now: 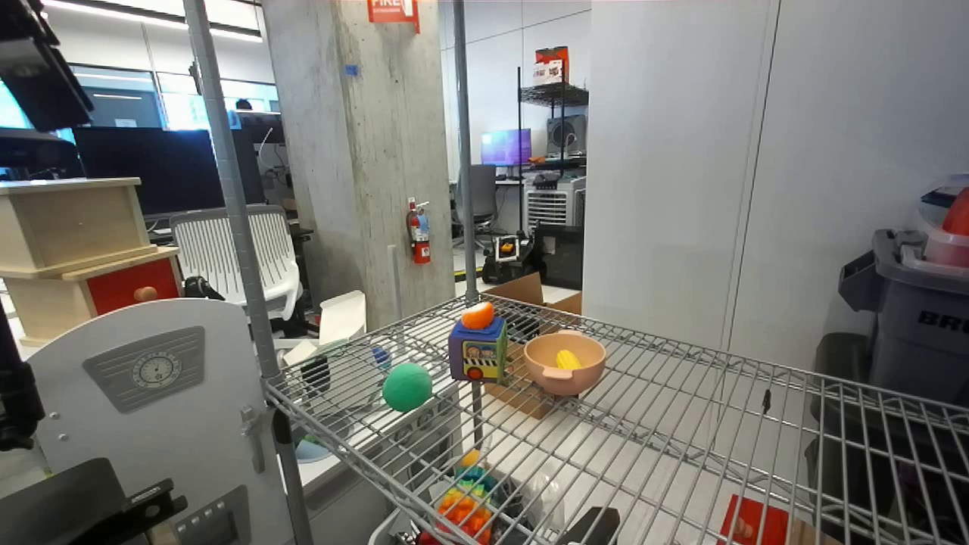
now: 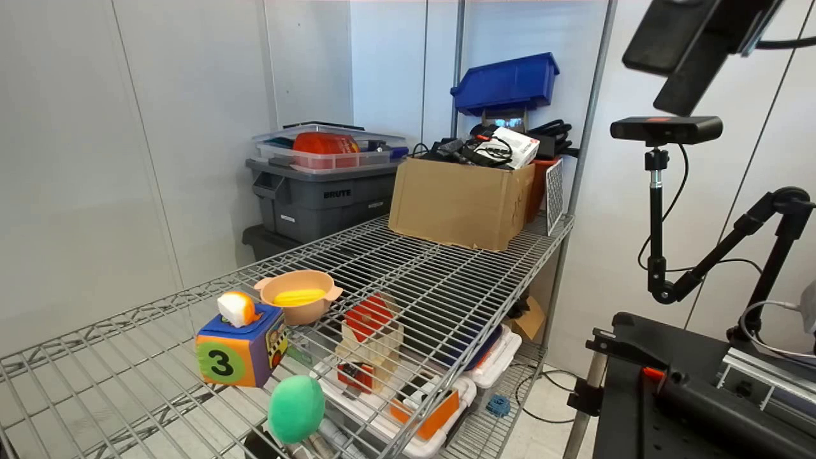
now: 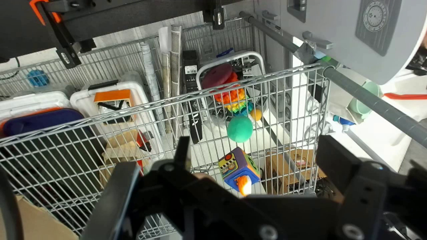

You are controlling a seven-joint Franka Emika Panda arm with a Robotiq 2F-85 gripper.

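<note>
A green ball [image 1: 406, 387] rests on the wire shelf near its corner. Beside it stands a soft activity cube [image 1: 478, 350], with an orange-and-white piece [image 2: 237, 308] lying on top. A peach two-handled bowl [image 1: 547, 374] holds a yellow corn-like piece [image 2: 298, 297]. My gripper is open, its fingers [image 3: 183, 151] wide apart in the wrist view, with the ball and cube seen far below the gap. The gripper hides most of the bowl in that view. Dark parts of the gripper show high above the shelf at the edges of both exterior views.
The wire shelf [image 2: 428, 264] has free room beyond the bowl. A cardboard box [image 2: 451, 203] full of items occupies its far end. Upright posts [image 1: 238, 195] stand at the corners. A white toy-kitchen panel [image 1: 154, 400] is beside the shelf, and bins lie below it.
</note>
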